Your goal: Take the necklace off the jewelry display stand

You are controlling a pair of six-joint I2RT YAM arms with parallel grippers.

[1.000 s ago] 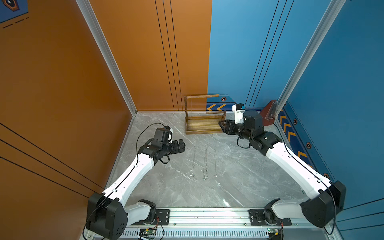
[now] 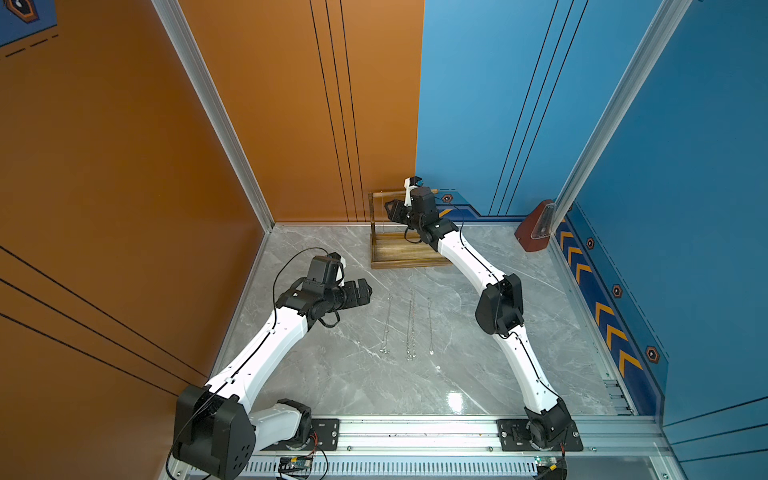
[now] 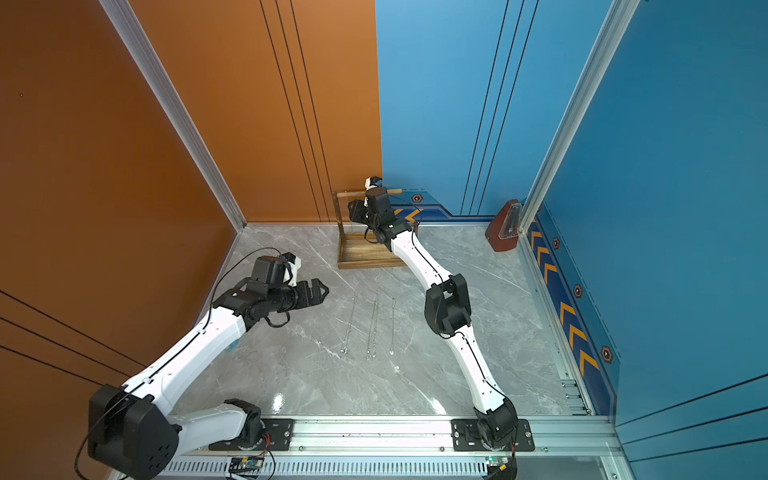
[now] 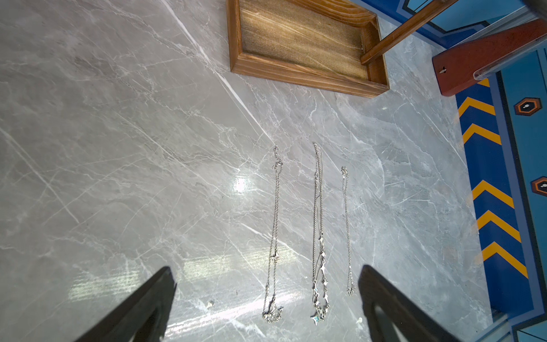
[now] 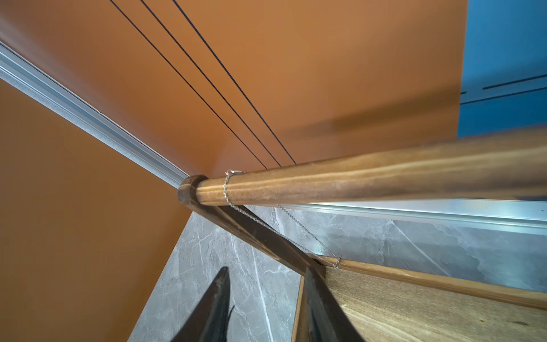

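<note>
A thin silver necklace [image 5: 227, 194] hangs over the left end of the stand's upper bar, close to the post; its lower end dangles by the tray's back edge. The wooden display stand [image 2: 372, 249] is at the back of the table. My right gripper has its fingers [image 5: 218, 302] apart, below and in front of the bar, with nothing between them. In the top left view that gripper is partly in front of the stand. My left gripper is open and empty, above the table to the left of the laid-out necklaces.
Three other necklaces lie lengthwise on the grey table: a left one [image 4: 276, 216], a middle one [image 4: 316, 228] and a right one [image 4: 348, 233]. A dark red wedge-shaped object [image 2: 533, 228] stands at the back right. Left and right table areas are otherwise clear.
My right arm has reached forward and to the left, from the stand's right side to its upper bar. The left arm and the necklaces on the table look the same.
</note>
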